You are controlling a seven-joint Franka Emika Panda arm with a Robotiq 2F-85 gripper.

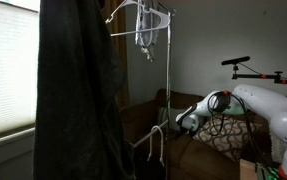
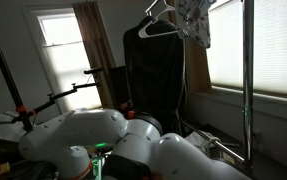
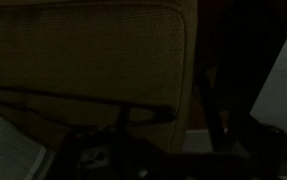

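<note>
My white arm point(image 1: 268, 104) reaches over the brown couch point(image 1: 210, 162) from the right. The gripper point(image 1: 187, 127) is small and dark there, low against the couch. In the wrist view the picture is very dark; my gripper shows two dark fingers point(image 3: 211, 112) that look apart, pointing at the couch seat point(image 3: 93, 55). A thin dark bar, perhaps part of a hanger point(image 3: 73, 97), crosses the seat beside the left finger. Whether it touches the finger is unclear. In exterior view 2 the arm point(image 2: 133, 150) fills the foreground and the gripper cannot be made out.
White hangers point(image 1: 148, 22) hang on a metal rack point(image 1: 169, 70); another white hanger point(image 1: 151, 139) hangs lower down. A dark garment point(image 1: 75, 90) blocks much of the left. A patterned pillow point(image 1: 230, 132) lies on the couch, partly behind the arm.
</note>
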